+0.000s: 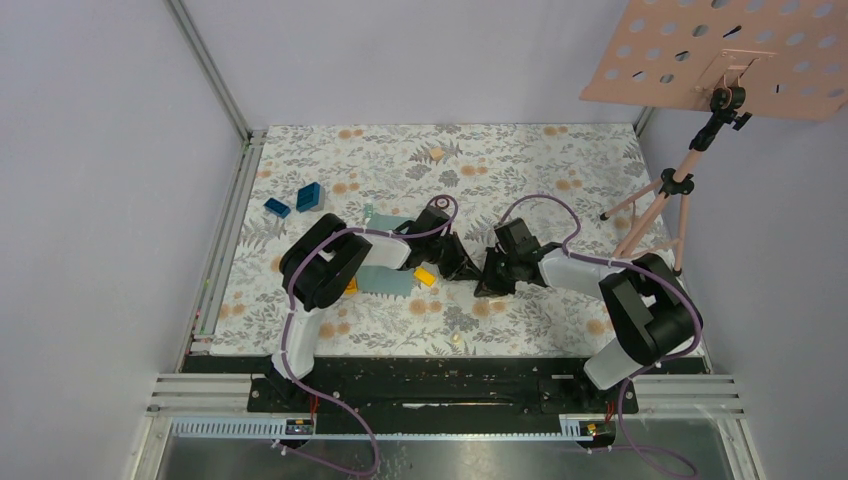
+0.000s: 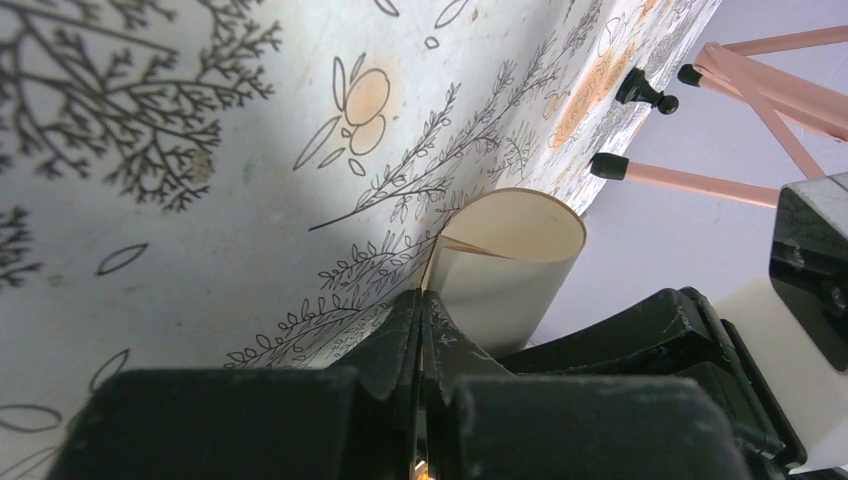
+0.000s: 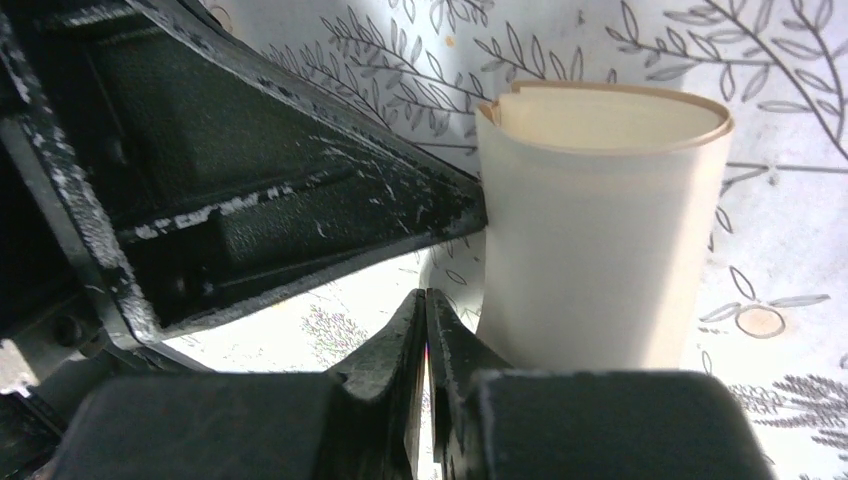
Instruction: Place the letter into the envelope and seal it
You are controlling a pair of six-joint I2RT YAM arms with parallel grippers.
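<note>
A cream paper piece (image 2: 505,290) bulges into an open loop beside my grippers; whether it is the letter or the envelope, I cannot tell. In the right wrist view this paper (image 3: 600,240) stands with its open rim at the top. My left gripper is shut, its tips at the paper's left edge; whether any paper is between them does not show. Shut too, my right gripper has the paper's lower part running in at its fingers, where the pinch is mostly hidden. In the top view the left gripper (image 1: 478,272) and right gripper (image 1: 480,291) nearly meet.
A grey-green mat (image 1: 385,281) lies under the left arm, with a yellow piece (image 1: 425,276) near it. Blue boxes (image 1: 310,197) sit at the back left. A pink tripod stand (image 1: 650,215) rises on the right. Near the back of the table is a small tan piece.
</note>
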